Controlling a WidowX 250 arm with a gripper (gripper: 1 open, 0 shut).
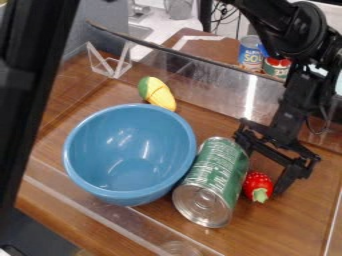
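My black gripper (pixel 273 153) is open, hanging at the right just behind and above a red strawberry-like object (pixel 258 187). A green-labelled can (pixel 211 182) lies on its side on the wooden counter, left of the strawberry. A blue bowl (pixel 128 151) sits left of the can. A yellow-and-green corn-like object (pixel 156 94) lies behind the bowl.
A clear strip (pixel 201 95) divides the counter from the back, where cans (pixel 250 53) stand on a brown board. The counter (pixel 287 225) is bare at the front right. A dark vertical post fills the left edge.
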